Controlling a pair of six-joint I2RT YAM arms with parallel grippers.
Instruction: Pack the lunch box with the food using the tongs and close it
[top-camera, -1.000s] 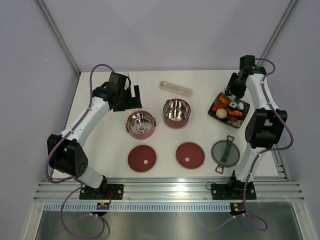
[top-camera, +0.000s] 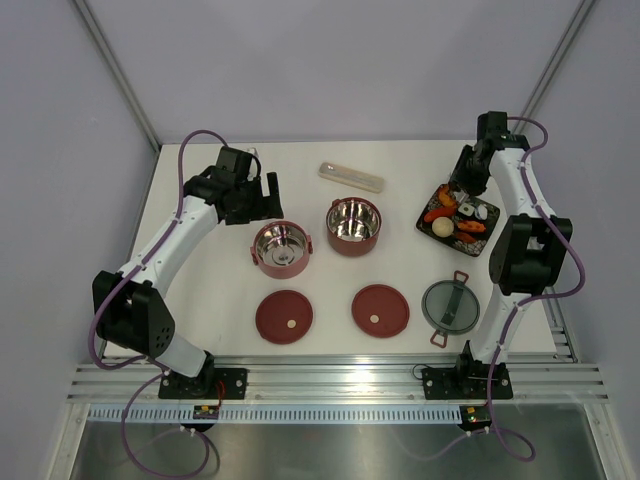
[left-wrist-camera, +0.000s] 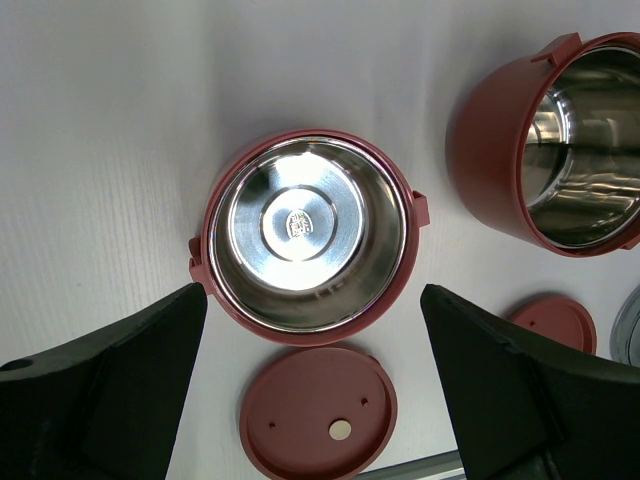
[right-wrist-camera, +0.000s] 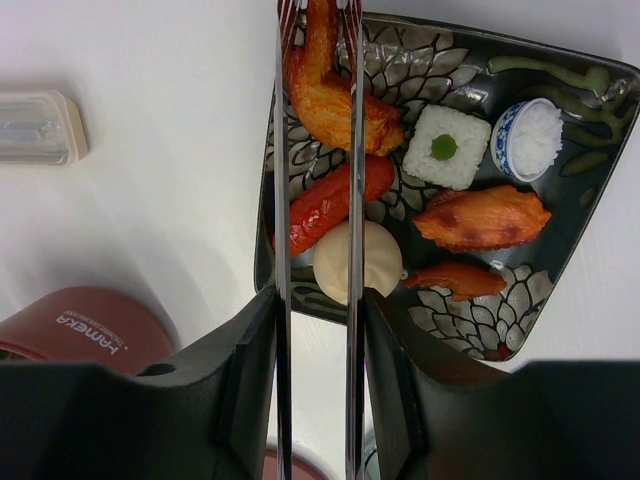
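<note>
A black food tray (top-camera: 478, 243) holds fried pieces (right-wrist-camera: 480, 219), a sausage (right-wrist-camera: 319, 208), a bun (right-wrist-camera: 382, 262), a rice square (right-wrist-camera: 448, 146) and a small rice bowl (right-wrist-camera: 527, 140). My right gripper is over the tray's back left, its long metal tongs on either side of a fried piece (right-wrist-camera: 378, 127); whether they grip it is unclear. My left gripper (top-camera: 266, 197) hangs open and empty above a steel-lined red container (left-wrist-camera: 300, 260). A second container (left-wrist-camera: 490, 150) stands to its right.
Two red lids (top-camera: 284, 317) (top-camera: 380, 311) and a grey lid (top-camera: 450, 308) lie along the front. A long pale case (top-camera: 351, 176) lies at the back. The table's middle front has a red lid on it.
The right arm has shifted very slightly over the tray. The left arm has barely moved, and the containers and lids are unchanged.
</note>
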